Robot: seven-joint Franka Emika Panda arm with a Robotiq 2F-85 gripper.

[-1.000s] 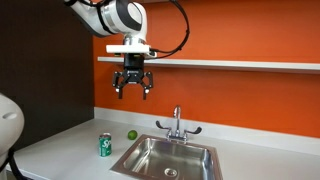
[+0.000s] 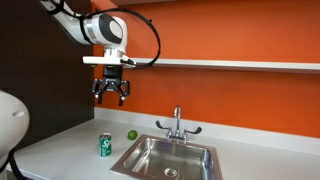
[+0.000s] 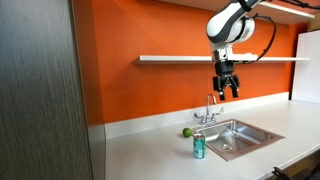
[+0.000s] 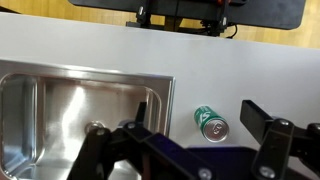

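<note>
A green can (image 2: 105, 145) stands upright on the counter, left of the sink; it also shows in the second exterior view as the can (image 3: 199, 146). Behind it lies a round green fruit (image 2: 132, 134), perhaps a lime. High above the counter hangs my gripper (image 2: 110, 101), its fingers spread apart and nothing between them. Looking down in the wrist view, I see the can (image 4: 211, 124) between the two wide-set fingers, well below them. The open gripper touches neither object.
A steel sink (image 2: 128, 160) with a faucet (image 2: 177, 125) is set into the counter. A white shelf (image 2: 220, 65) runs along the orange wall near the arm's height. The counter (image 2: 265, 165) right of the sink is bare.
My gripper has moved left and slightly lower in the first exterior view, from over the sink side toward above the can. The can and fruit have stayed in place.
</note>
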